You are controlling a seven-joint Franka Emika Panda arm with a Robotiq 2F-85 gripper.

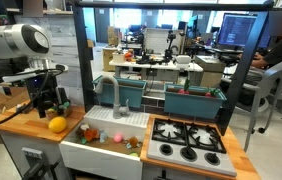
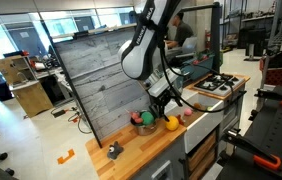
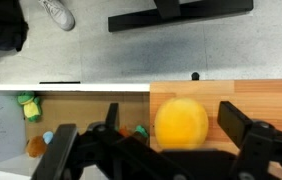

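Observation:
A round yellow-orange object (image 3: 181, 122) rests on the wooden counter near its front edge. In the wrist view it shows between the two spread fingers of my gripper, with bare room on both sides of it. Exterior view 1 has the yellow object (image 1: 58, 124) just in front of and below the open gripper (image 1: 49, 110). In exterior view 2 the yellow object (image 2: 172, 123) sits beside a metal pot holding colourful items. Nothing is gripped.
Right of the counter, a white sink (image 1: 86, 155) holds several plush-like toys. Beyond it stands a stove top (image 1: 189, 143). A grey faucet (image 1: 117, 92) rises behind the sink, and blue bins (image 1: 193, 104) line the back.

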